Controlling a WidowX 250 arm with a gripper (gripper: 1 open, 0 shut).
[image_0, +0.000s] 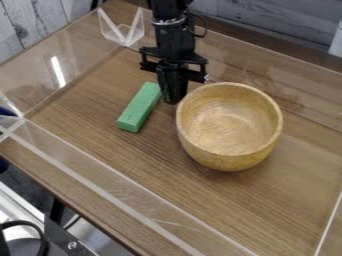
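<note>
My black gripper (173, 82) hangs at the upper middle of the camera view, its fingertips low over the wooden table. It looks shut, with nothing visible between its fingers. Just left of and below it lies a green block (139, 107), lengthwise front to back. To its right and nearer stands a large round, empty wooden bowl (229, 128), its rim close to the fingertips.
A clear plastic container (122, 28) stands at the back left. A black cable (24, 232) lies at the near left corner. The table (120, 190) is mostly bare in front and to the sides.
</note>
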